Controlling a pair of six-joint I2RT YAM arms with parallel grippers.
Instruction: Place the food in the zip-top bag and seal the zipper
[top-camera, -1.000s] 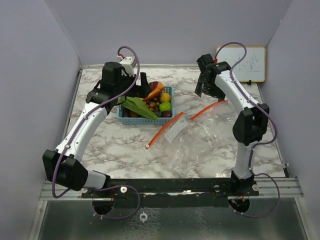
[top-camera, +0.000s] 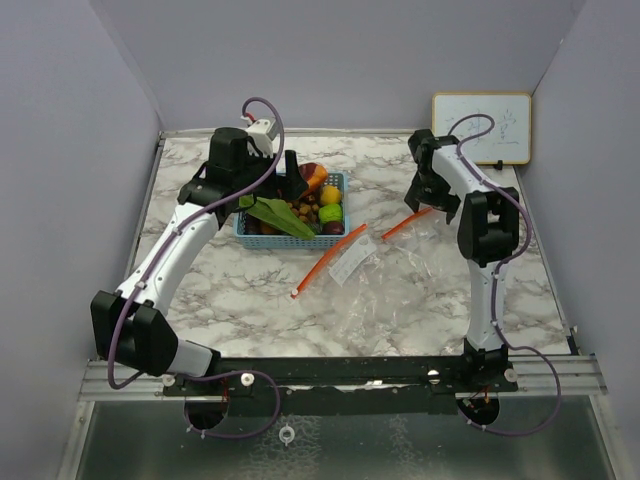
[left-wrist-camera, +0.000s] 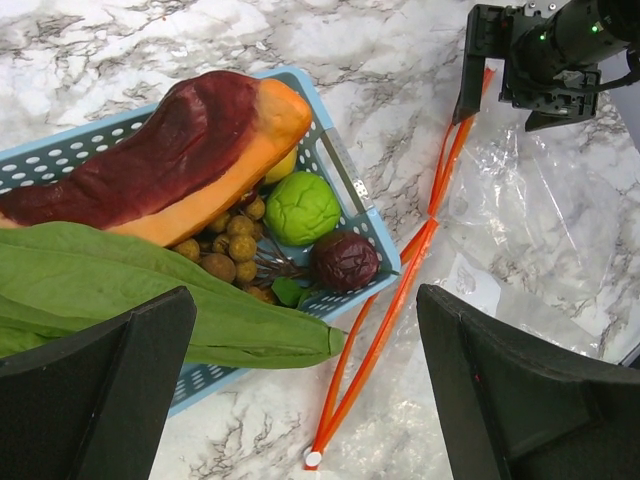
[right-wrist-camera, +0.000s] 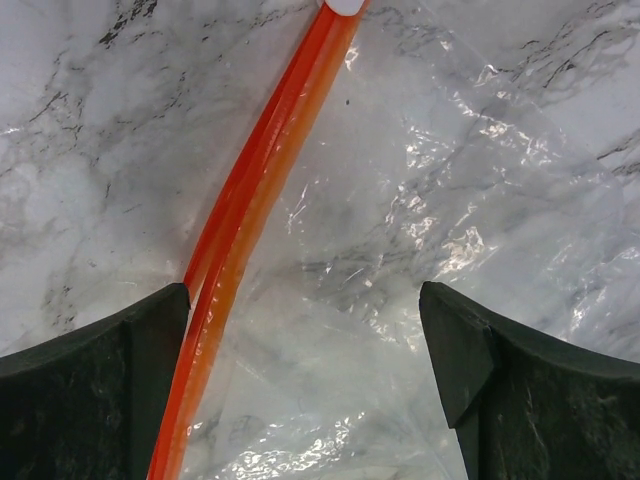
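A blue basket (top-camera: 290, 241) holds toy food: a squash (left-wrist-camera: 220, 140), a green cabbage (left-wrist-camera: 300, 207), a dark round fruit (left-wrist-camera: 343, 261), a corn husk (left-wrist-camera: 120, 280). Right of it lie two clear zip bags with orange zippers, one (top-camera: 350, 290) front, one (top-camera: 425, 250) behind. My left gripper (top-camera: 275, 178) is open above the basket, its fingers framing husk and zipper in the left wrist view. My right gripper (top-camera: 433, 200) stands open over the rear bag's orange zipper (right-wrist-camera: 240, 240), which runs beside one finger in the right wrist view; nothing is held.
A whiteboard (top-camera: 481, 110) lies at the back right. Grey walls enclose the marble table (top-camera: 200, 300), which is clear at the front left.
The right gripper has swung right and come down toward the rear bag's zipper. The left arm has moved slightly to the right. Basket and bags look unchanged.
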